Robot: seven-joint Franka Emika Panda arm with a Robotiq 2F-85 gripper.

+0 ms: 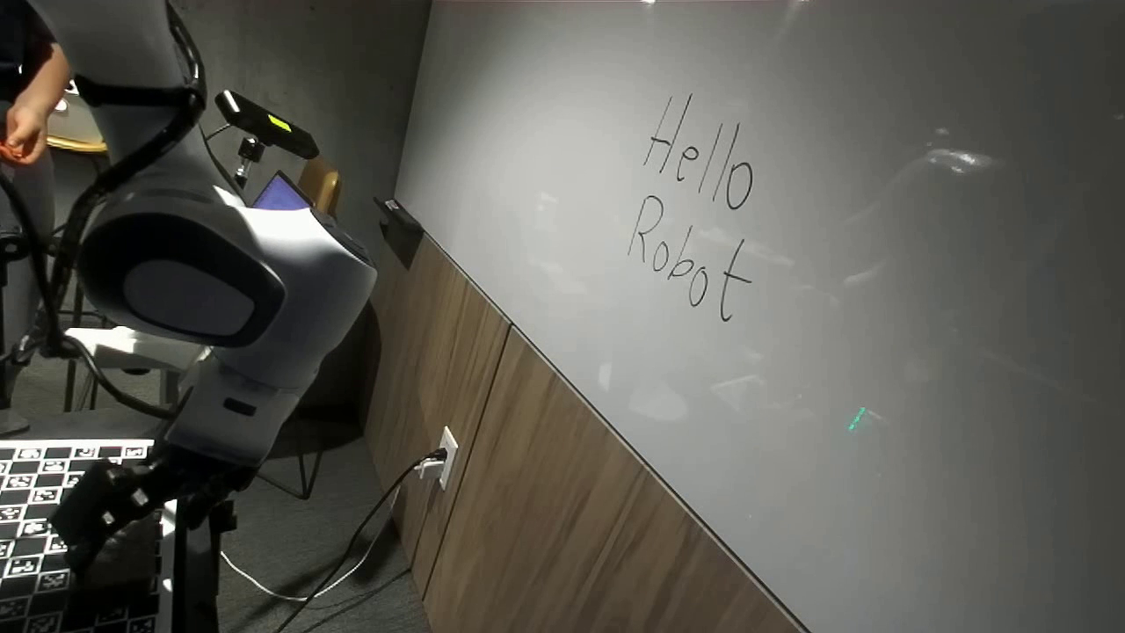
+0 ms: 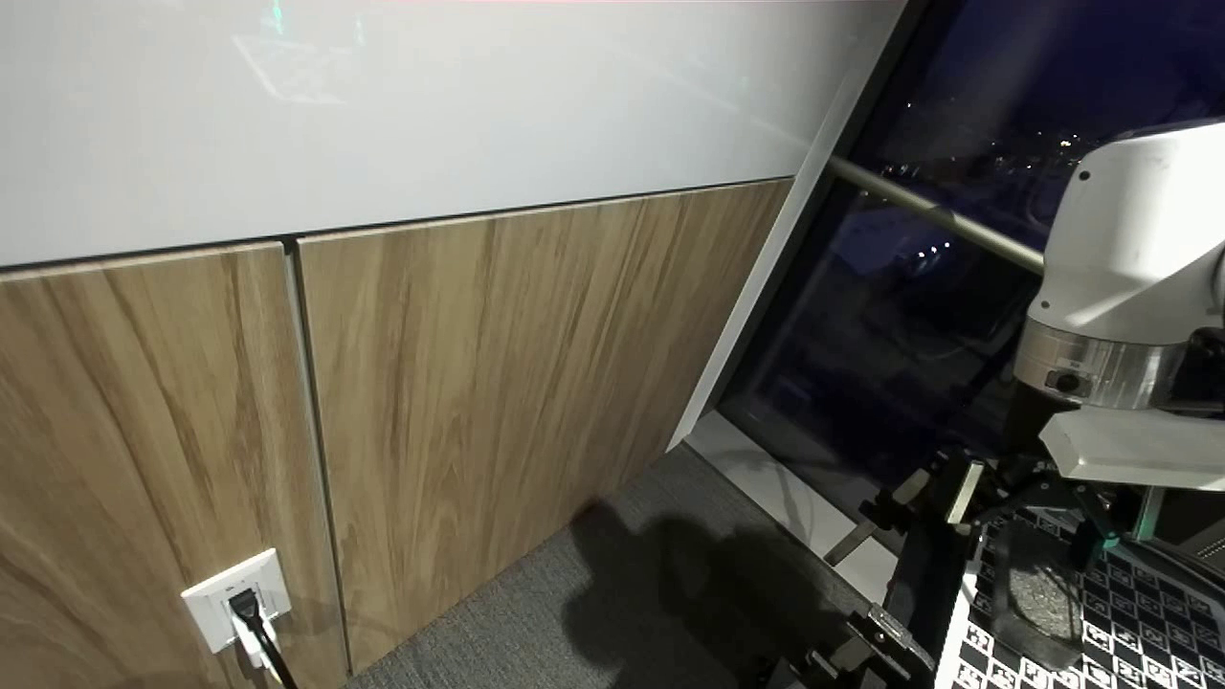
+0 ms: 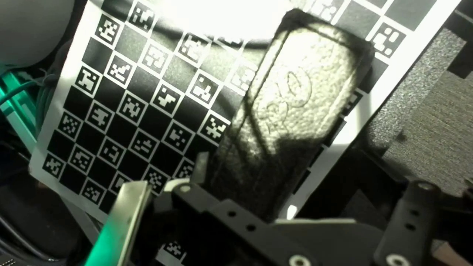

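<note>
A dark grey rectangular block, like a whiteboard eraser with an embossed logo, lies on a black-and-white marker board in the wrist view. Part of it falls under shadow, and its near end is hidden behind the gripper's linkage. In exterior view 2 the block rests flat close to the board's edge. Just over it hangs my gripper, open, its fingers apart and holding nothing. Exterior view 1 shows the gripper low above the board, with the block there mostly dark in its shadow.
A whiteboard carries the handwriting "Hello Robot". Below it run wood panels with a power outlet and cables. A person's hand shows at the far left. Dark mounting hardware borders the board.
</note>
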